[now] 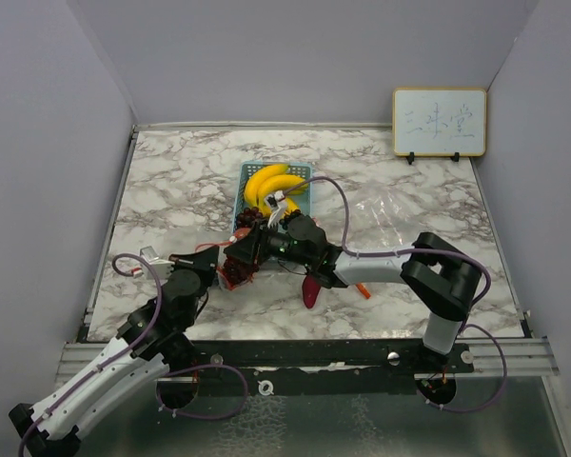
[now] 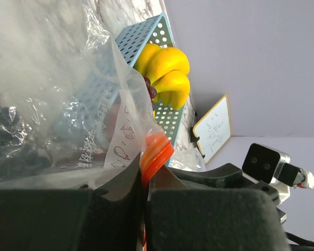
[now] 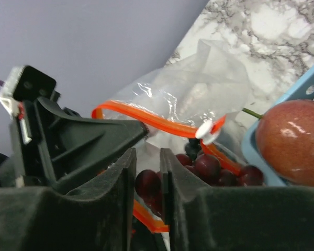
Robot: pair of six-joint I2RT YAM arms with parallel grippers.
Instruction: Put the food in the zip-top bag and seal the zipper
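Note:
My left gripper is shut on the orange zipper edge (image 2: 156, 151) of the clear zip top bag (image 2: 52, 68), which spreads out beside it. In the right wrist view, the bag's orange-rimmed mouth (image 3: 146, 117) gapes around dark red grapes (image 3: 206, 168). My right gripper points into that mouth, its fingers a little apart. One grape shows in the gap; whether the fingers touch it is unclear. From the top view, the grapes (image 1: 236, 272) hang at the bag opening, just below the right gripper and beside the left.
A blue basket (image 1: 310, 205) with bananas (image 1: 266, 181) stands behind the grippers; a reddish round fruit (image 3: 293, 141) sits at its near end. A dark red item (image 1: 310, 290) and an orange stick (image 1: 364, 290) lie on the table. Another clear bag (image 1: 381, 214) lies right.

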